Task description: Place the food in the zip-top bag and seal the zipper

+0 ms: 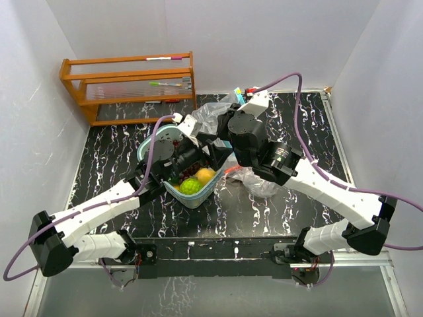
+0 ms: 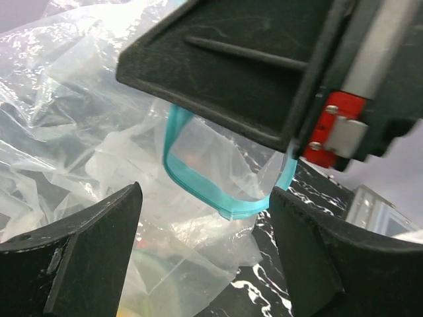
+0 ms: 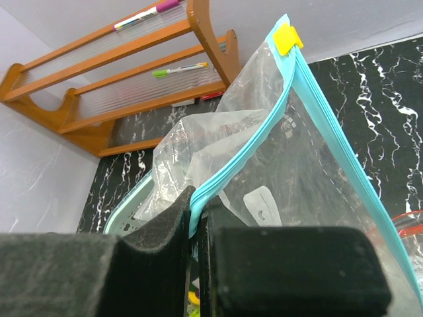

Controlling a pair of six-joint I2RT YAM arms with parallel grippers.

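The clear zip top bag (image 3: 192,145) hangs with its mouth spread, edged by a light blue zipper band (image 3: 261,135). At one end of that band sits a yellow slider (image 3: 285,39). My right gripper is shut on one side of the band. My left gripper stands open close by; the blue band loops beyond and between its fingertips, and I cannot see contact. In the top view, a green fruit (image 1: 190,186), a yellow-orange one (image 1: 205,176) and dark grapes (image 1: 192,168) lie in the pale blue bin (image 1: 193,200), partly under my left arm.
A wooden rack (image 1: 129,86) with pens stands at the back left. Another crumpled clear bag with a red edge (image 1: 233,169) lies right of the bin. Both arms crowd the middle; the dark marbled table is bare at the front and far right.
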